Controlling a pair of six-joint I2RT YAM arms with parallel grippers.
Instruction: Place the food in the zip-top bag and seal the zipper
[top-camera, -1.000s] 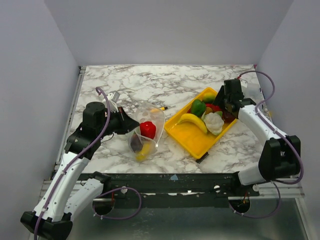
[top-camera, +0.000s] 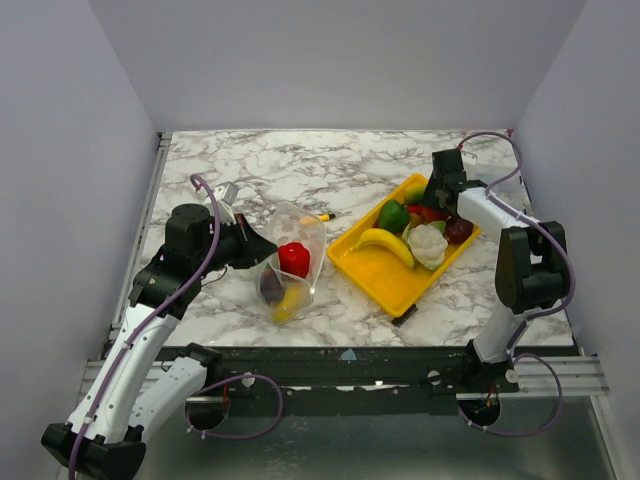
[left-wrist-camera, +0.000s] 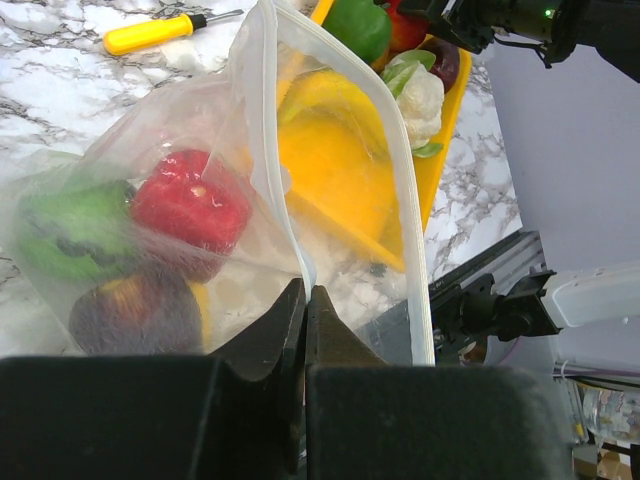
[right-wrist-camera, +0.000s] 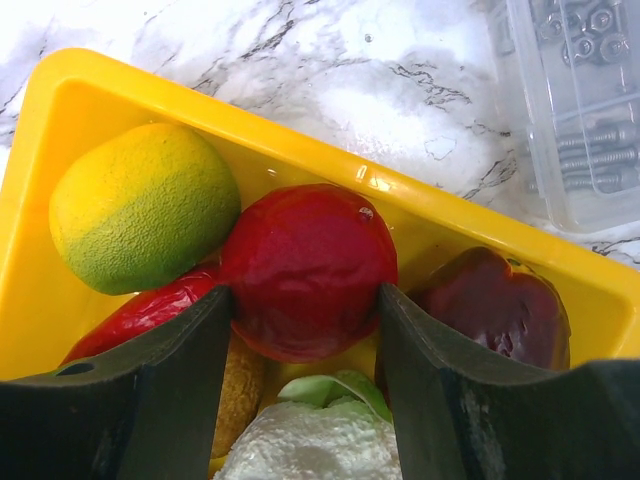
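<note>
The clear zip top bag stands with its mouth open. My left gripper is shut on its white zipper edge. Inside the bag are a red pepper, a green vegetable and a dark round fruit; the top view also shows something yellow low in it. Over the far end of the yellow tray, my right gripper is part open around a round red fruit, one fingertip at either side. The fruit still sits in the tray.
Around the red fruit lie a yellow-green citrus, a dark purple one and a cauliflower. A banana and green pepper share the tray. A yellow screwdriver lies behind the bag. A clear box stands beyond the tray.
My right gripper has shifted left and slightly away over the tray's far end, its forearm swinging left too. The left arm and bag look unchanged.
</note>
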